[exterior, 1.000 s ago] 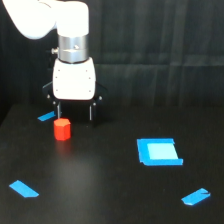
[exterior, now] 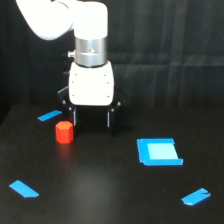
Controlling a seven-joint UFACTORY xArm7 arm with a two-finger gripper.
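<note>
A small red block [exterior: 64, 132] stands on the dark table at the left. My gripper [exterior: 92, 117] hangs from the white arm, pointing down, just to the right of the block and a little behind it in the picture. Its fingers [exterior: 75, 115] are spread apart, with only dark background between them. The left finger comes close to the block; whether they touch, I cannot tell.
A pale square outlined in blue tape [exterior: 146, 154] lies on the right of the table. Blue tape strips mark the left rear [exterior: 50, 115], left front [exterior: 23, 189] and right front [exterior: 196, 197]. The middle and front centre are bare.
The gripper has moved right and slightly lower in the picture, from above the block to beside it. The red block sits slightly farther right and nearer the camera.
</note>
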